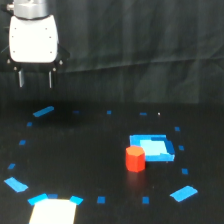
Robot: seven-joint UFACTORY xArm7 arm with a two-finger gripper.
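Observation:
High at the left, in front of the dark curtain, hangs my white gripper. Its two dark fingers are spread apart, with nothing between them. A red block stands on the black table right of the middle, well away from the gripper. Just behind it is a blue tray-like shape with a white patch inside. The block overlaps its front left corner in this view; whether they touch I cannot tell. A cream-coloured object is cut off by the bottom edge at the left.
Blue tape strips and small blue squares mark the black table. More tape lies below the gripper. The middle of the table and its left side are otherwise clear.

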